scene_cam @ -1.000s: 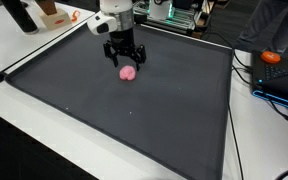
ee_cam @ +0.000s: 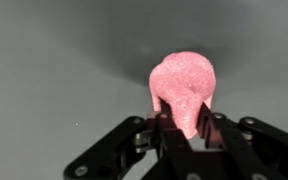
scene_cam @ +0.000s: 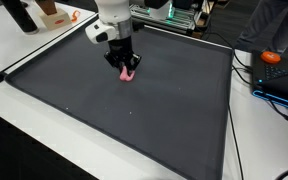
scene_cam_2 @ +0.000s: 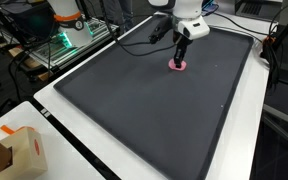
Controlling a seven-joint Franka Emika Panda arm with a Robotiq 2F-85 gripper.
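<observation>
A soft pink piece, perhaps cloth (ee_cam: 181,77), lies on the dark mat below my gripper. In the wrist view its near part is squeezed into a narrow raised fold between the black fingers, while its far part spreads out rounded. My gripper is closing on that fold, with the material filling the gap. From exterior view 1 the pink piece (scene_cam: 126,74) looks bunched up under the fingertips. Exterior view 2 shows it (scene_cam_2: 178,65) at the mat surface, partly covered by the gripper (scene_cam_2: 180,56).
The dark mat (scene_cam: 134,117) is bare around the pink piece. White table edges (scene_cam_2: 64,103) border it. A keyboard-like device (scene_cam: 276,82) stands at the right, and a box (scene_cam_2: 15,158) sits at the near left corner in exterior view 2.
My gripper has come down onto the pink piece. Earlier it lay flat and round in plain sight; now it is narrower and bunched between the fingers.
</observation>
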